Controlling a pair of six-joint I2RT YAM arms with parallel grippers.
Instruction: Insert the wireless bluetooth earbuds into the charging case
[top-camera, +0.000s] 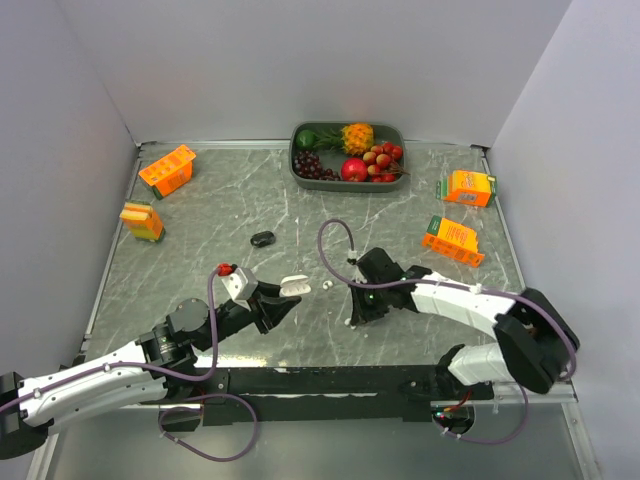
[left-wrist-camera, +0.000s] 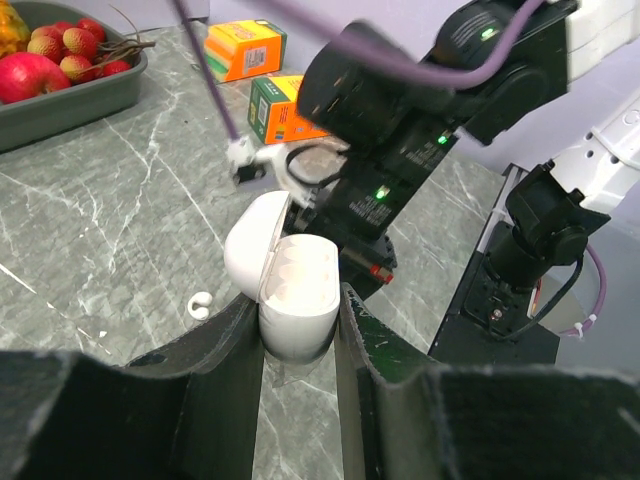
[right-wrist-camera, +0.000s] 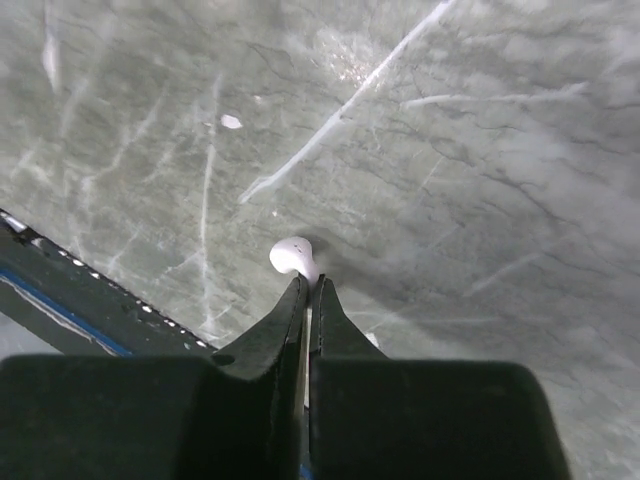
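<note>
A white charging case (left-wrist-camera: 298, 290) with its lid raised is gripped by my left gripper; the top view shows the case (top-camera: 295, 286) held above the table. One white earbud (right-wrist-camera: 292, 256) pokes out between the fingertips of my right gripper, which is shut on its stem close to the tabletop. From above, the right gripper's tips are mostly hidden by its own arm, with a bit of white (top-camera: 348, 322) showing beside it. A second white earbud (left-wrist-camera: 200, 305) lies on the table between the two arms.
At the back stands a grey tray (top-camera: 348, 186) of fruit. A black object (top-camera: 263, 239) lies left of centre. Orange boxes (top-camera: 454, 242) sit at both sides. The marble table has things on it through its middle and back; a purple cable (top-camera: 330, 270) arches over the right arm.
</note>
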